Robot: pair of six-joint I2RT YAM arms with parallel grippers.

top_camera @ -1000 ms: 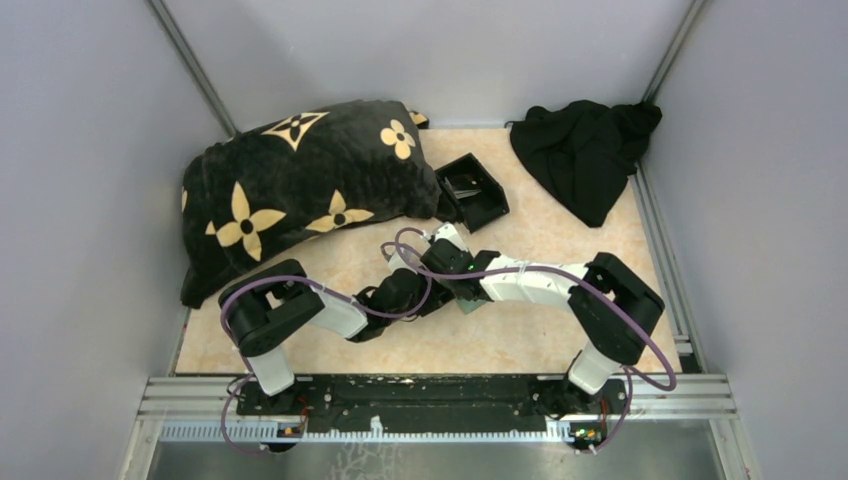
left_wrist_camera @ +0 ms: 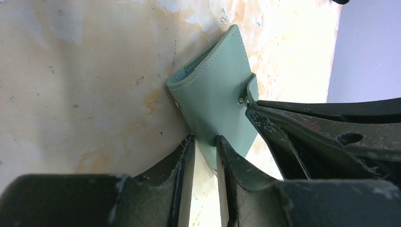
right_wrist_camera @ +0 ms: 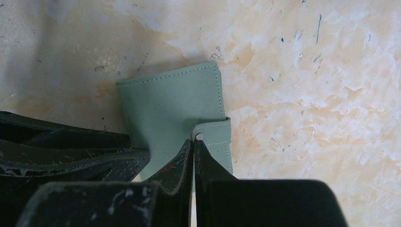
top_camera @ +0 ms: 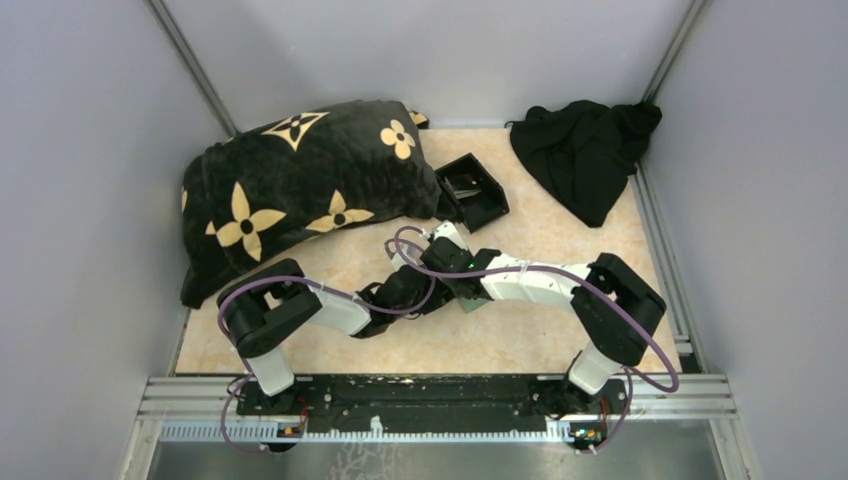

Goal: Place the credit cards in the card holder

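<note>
A green stitched card holder (right_wrist_camera: 172, 104) lies on the table, largely covered by the arms in the top view. My left gripper has its fingers closed on one edge of the holder. The holder's open pocket end (left_wrist_camera: 187, 73) faces away from those fingers. A narrow flap with a metal snap (right_wrist_camera: 213, 132) stands slightly raised from its face. At the flap's end, my right gripper is shut, tips together and touching by the snap; whether the thin flap edge is between them is unclear. No separate card can be made out.
Behind the arms stands an open black box (top_camera: 485, 207) with some thin items inside. A large dark patterned pillow (top_camera: 300, 180) fills the back left, and a black cloth (top_camera: 590, 150) lies at the back right. Bare table (top_camera: 560, 330) shows at the front right.
The left gripper and wrist have shifted very slightly to the right in the top view. The right arm has hardly moved, and the box, pillow and cloth are unchanged.
</note>
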